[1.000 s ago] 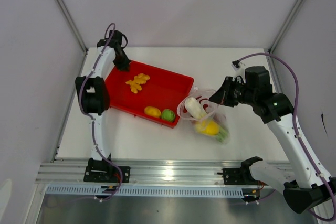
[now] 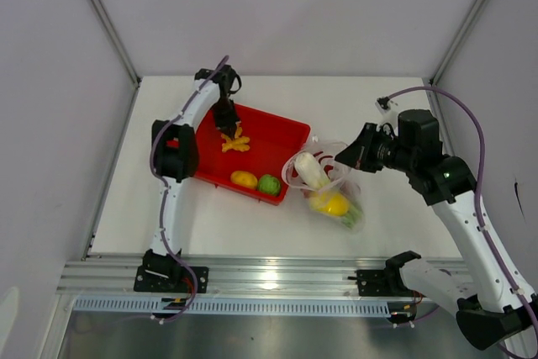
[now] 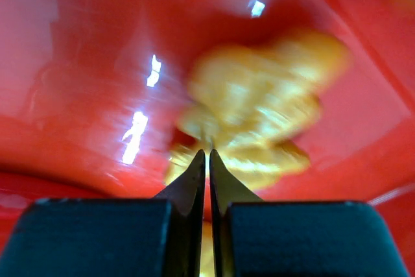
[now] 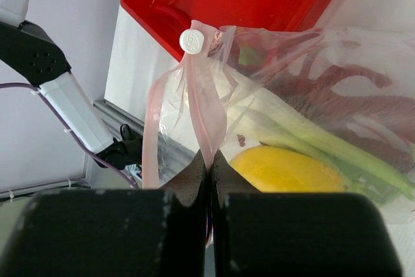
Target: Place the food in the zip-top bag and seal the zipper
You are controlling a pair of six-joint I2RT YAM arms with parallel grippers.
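Observation:
Yellow knobbly ginger (image 2: 236, 145) lies on the floor of the red tray (image 2: 282, 130). In the left wrist view the ginger (image 3: 259, 98) is blurred and sits just beyond my left gripper. That gripper's fingertips meet with nothing between them. My right gripper is shut on the rim of the clear zip top bag (image 4: 211, 111), beside its white slider (image 4: 192, 41). The bag's mouth stands open in the top view. Inside are a white-stalked vegetable (image 2: 311, 171) and a yellow item (image 4: 288, 170), with something dark red behind.
Near the tray's front edge rest a yellow-orange food piece (image 2: 244, 179) and a round green one (image 2: 269, 185). A red chilli (image 4: 172, 14) lies in the tray too. White table (image 2: 227, 224) is bare in front of the tray.
My left gripper has come down into the tray and shifted right and toward the front. The ginger has slid right and turned. My right gripper keeps nearly the same place.

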